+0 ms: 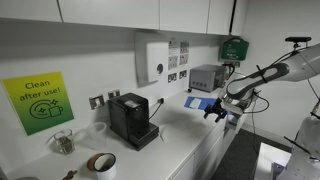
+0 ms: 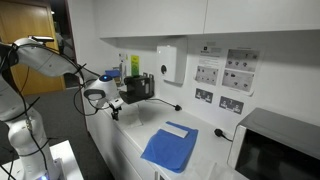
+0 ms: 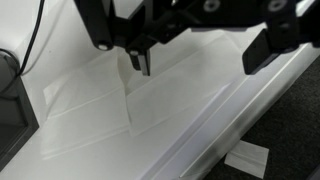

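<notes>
My gripper stands open, its two dark fingers wide apart at the top of the wrist view and nothing held between them. Below them, thin white sheets (image 3: pixel 85 98) with fold lines, like paper towels, lie on the white counter. One sheet (image 3: pixel 175 92) spreads under the gap between the fingers. From outside, the gripper (image 1: pixel 214 114) hangs over the counter's front side, short of the blue cloth. In the other exterior view the gripper (image 2: pixel 117 109) is low over the counter's far end; the sheets are hard to make out there.
A blue cloth (image 2: pixel 171 150) lies flat on the counter. A black coffee machine (image 1: pixel 132 120), cups (image 1: pixel 103 164) and a microwave (image 2: pixel 278 142) stand along it. Past the counter edge, a pale sheet (image 3: pixel 247 158) lies on the dark floor.
</notes>
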